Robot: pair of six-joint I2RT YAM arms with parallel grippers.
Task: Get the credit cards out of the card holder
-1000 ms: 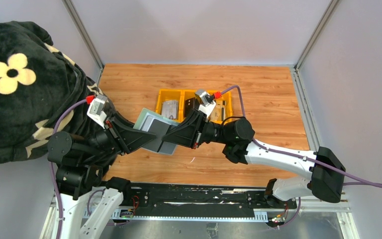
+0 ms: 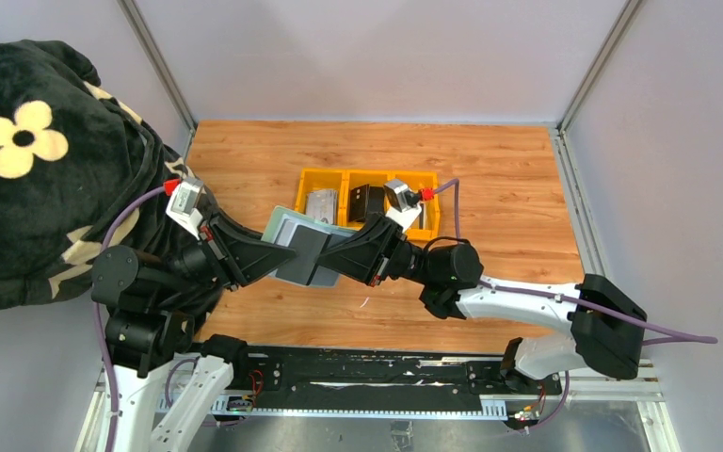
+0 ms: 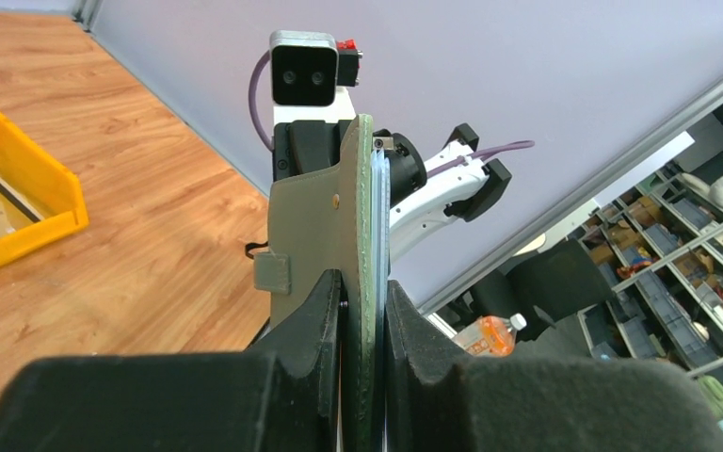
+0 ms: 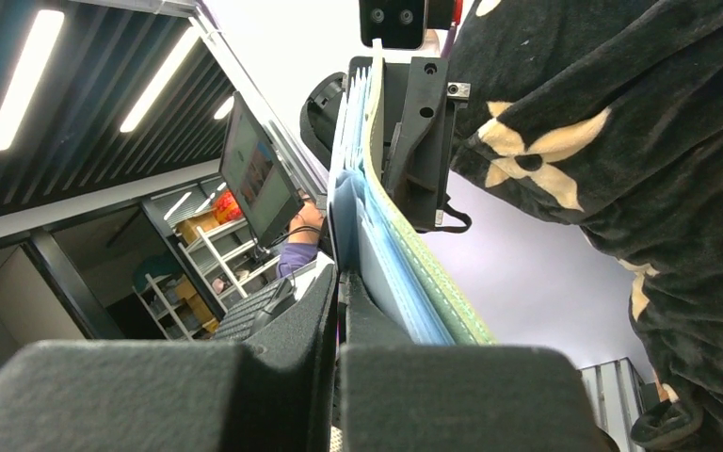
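Observation:
The pale green card holder [image 2: 278, 226] with its clear sleeves is held up in the air, tilted, and my left gripper is shut on its left part. In the top view a dark grey card [image 2: 309, 247] lies across the sleeves between the two grippers. My right gripper is shut at the holder's right side. The dark card's thin edge runs in between its fingertips. Seen edge-on in the right wrist view, the sleeves [image 4: 391, 250] fan apart beside the right finger. How deep the card sits in its sleeve is hidden.
Behind the holder, a yellow divided tray [image 2: 309, 177] with several items stands on the wooden table [image 2: 490, 207]. A dark flowered blanket [image 2: 47, 217] bulges at the left, close to the left arm. The table's right side is clear.
My right gripper has shifted slightly right and down in the top view, and the dark card's edge and the holder's right side have followed it. The left gripper has hardly moved.

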